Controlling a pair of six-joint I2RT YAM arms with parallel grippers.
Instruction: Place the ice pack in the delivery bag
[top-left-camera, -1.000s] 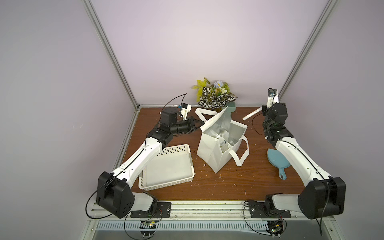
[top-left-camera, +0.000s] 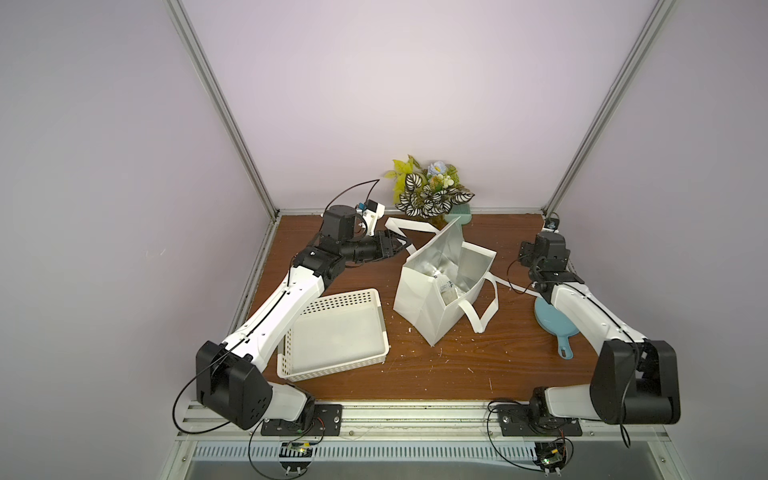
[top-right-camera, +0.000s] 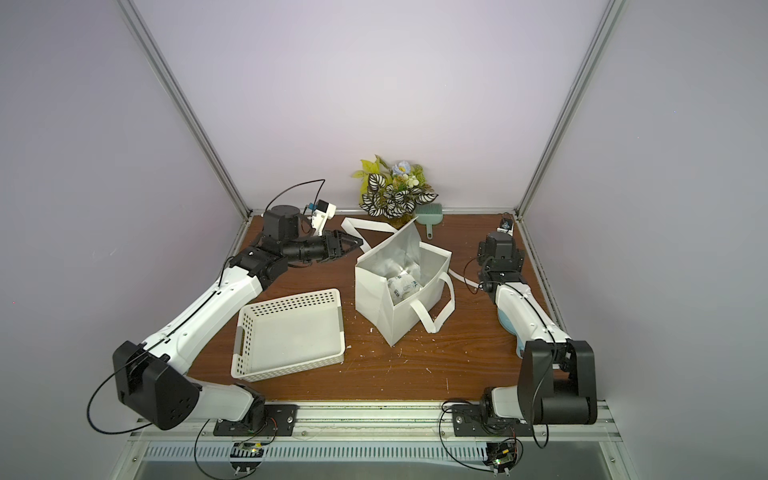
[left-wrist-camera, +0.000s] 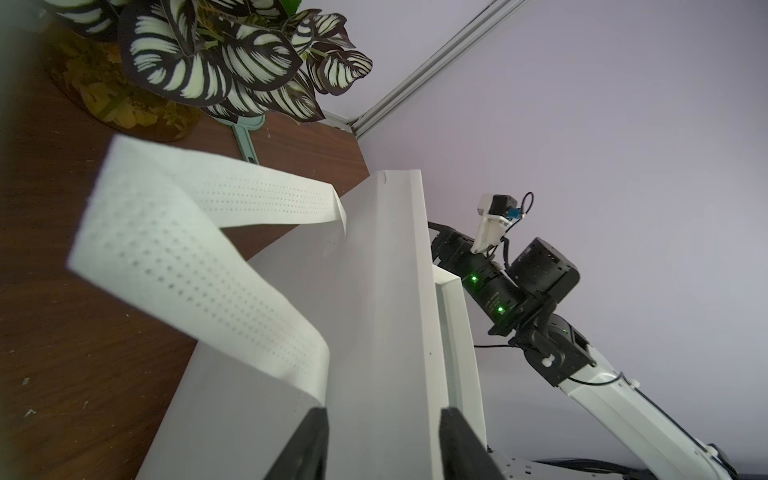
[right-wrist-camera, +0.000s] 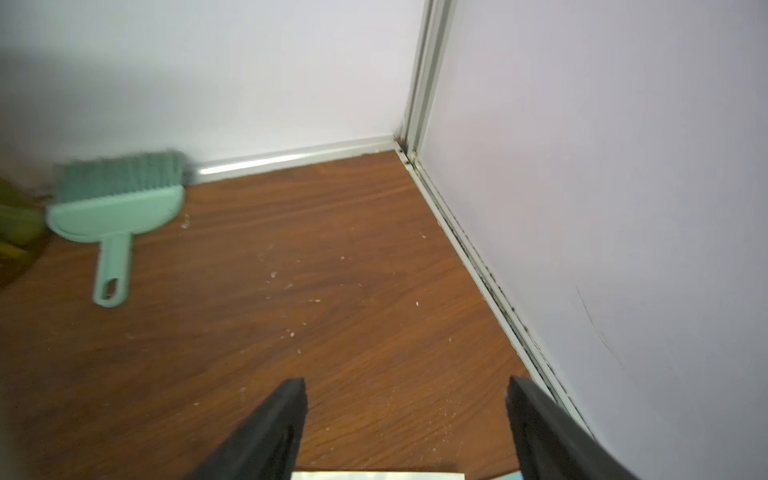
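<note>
The white delivery bag (top-left-camera: 424, 312) stands open mid-table, flap raised. Inside lies a pale, printed pack (top-right-camera: 403, 285), apparently the ice pack, partly hidden. My left gripper (top-left-camera: 400, 241) hovers at the bag's upper left, by a looped strap (left-wrist-camera: 200, 272) and the flap (left-wrist-camera: 376, 312); in the left wrist view its fingertips are apart, with nothing clearly held between them. My right gripper is at the table's right side, open and empty, facing bare wood.
A white basket (top-left-camera: 336, 340) sits front left. Flowers (top-left-camera: 428, 188) and a green hand brush (right-wrist-camera: 116, 208) stand at the back. A blue pan (top-left-camera: 554, 320) lies on the right, partly under the right arm. The back right table is clear.
My left gripper has risen slightly beside the flap, which leans less to the left. My right arm has lowered and come toward the front.
</note>
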